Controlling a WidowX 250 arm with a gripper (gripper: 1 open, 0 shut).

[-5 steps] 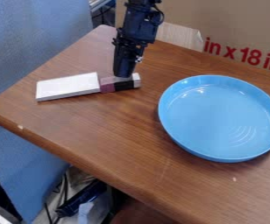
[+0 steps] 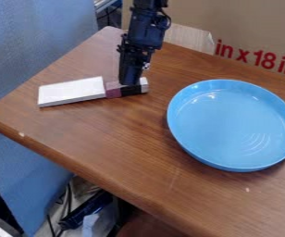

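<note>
My black gripper reaches down from the top of the view onto the right part of a long, flat bar on the wooden table. The bar has a white section on the left and a pinkish, dark-banded section on the right, where my fingertips meet it. Whether the fingers are open or closed on it is too small to tell. A light blue plate lies to the right of the bar, apart from it.
A cardboard box with red printing stands behind the table. A blue padded surface is at the left, past the table's edge. The front middle of the table is clear. Cables and other items lie below the table.
</note>
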